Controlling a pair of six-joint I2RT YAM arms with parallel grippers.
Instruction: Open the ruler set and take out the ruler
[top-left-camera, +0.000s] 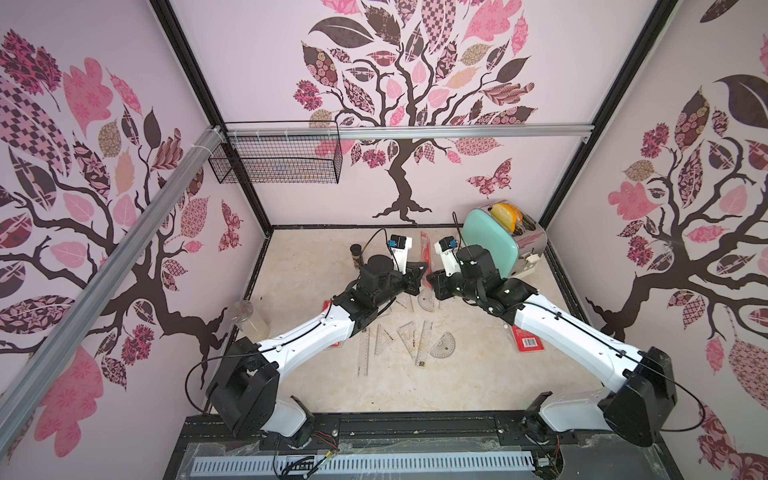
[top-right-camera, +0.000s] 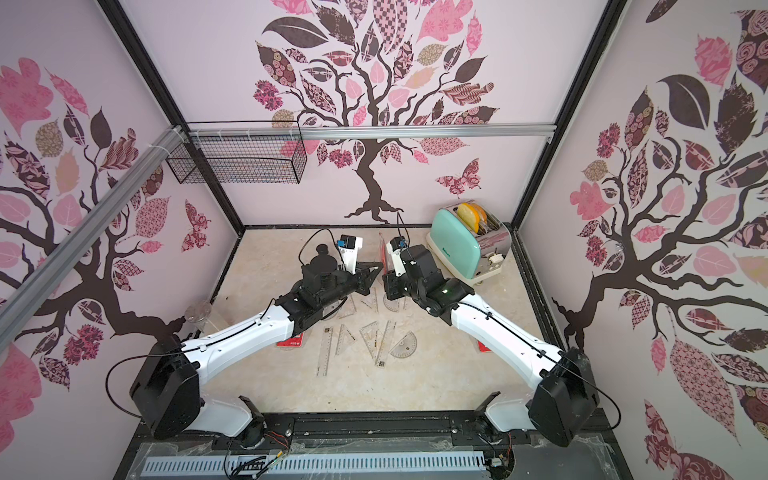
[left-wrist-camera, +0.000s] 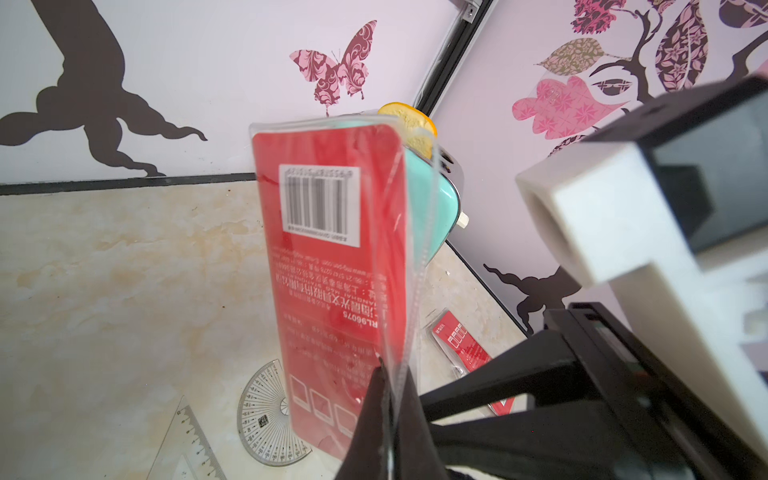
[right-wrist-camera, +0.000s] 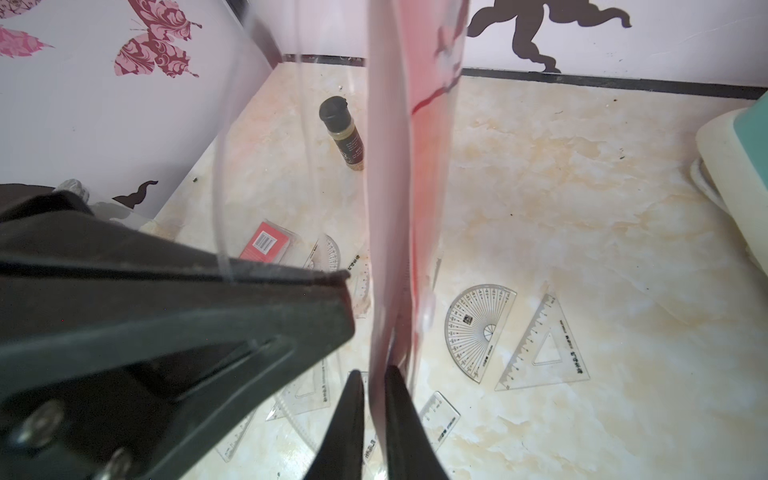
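Note:
A red card in a clear plastic sleeve, the ruler set packet (left-wrist-camera: 320, 296), stands upright between the two grippers, barcode towards the left wrist camera. At its lower edge my left gripper is shut, with the thin clear sleeve edge running between its fingers. In the right wrist view the packet (right-wrist-camera: 392, 200) appears nearly edge-on. It passes between the parted fingers of my right gripper; whether they touch it is unclear. No ruler shows inside the packet. On the table lie a straight ruler (top-left-camera: 364, 352), set squares (top-left-camera: 407, 340) and protractors (top-left-camera: 442, 345).
A mint toaster (top-left-camera: 489, 240) stands at the back right. Other red packets lie at the right (top-left-camera: 527, 340) and left (right-wrist-camera: 265, 242). A small black-capped bottle (right-wrist-camera: 344, 134) is at the back left, a clear cup (top-left-camera: 249, 318) at the left edge. The front table strip is bare.

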